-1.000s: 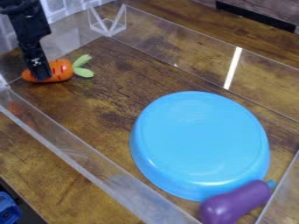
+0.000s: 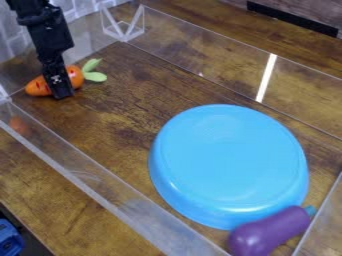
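Observation:
An orange toy carrot (image 2: 39, 86) with pale green leaves (image 2: 92, 71) lies in the upper left of the tray, by its clear wall. The black gripper (image 2: 56, 80) is down on it from above, its fingertips at the carrot's body; whether they are closed on it is unclear.
A large upturned light blue bowl or plate (image 2: 227, 160) fills the right middle. A purple toy eggplant (image 2: 261, 232) lies at its lower right. Clear plastic walls (image 2: 134, 200) border the wooden surface; a blue object (image 2: 8, 238) sits outside at lower left. The middle floor is clear.
The gripper has moved slightly right and down over the carrot, and the carrot's leaves have shifted slightly.

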